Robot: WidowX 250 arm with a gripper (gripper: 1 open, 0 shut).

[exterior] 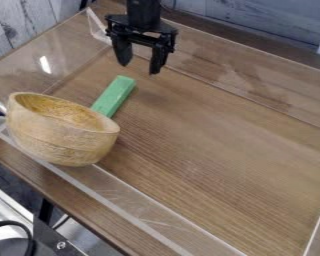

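Observation:
My black gripper [141, 52] hangs over the back middle of the wooden surface, its fingers pointing down and open. A green block [113, 96] lies below and left of it, apart from it. A large tan bowl [63, 135] stands at the front left.
The right and middle of the wooden surface [230, 160] are clear. A dark cable or object [9, 238] shows at the bottom left corner, off the wood.

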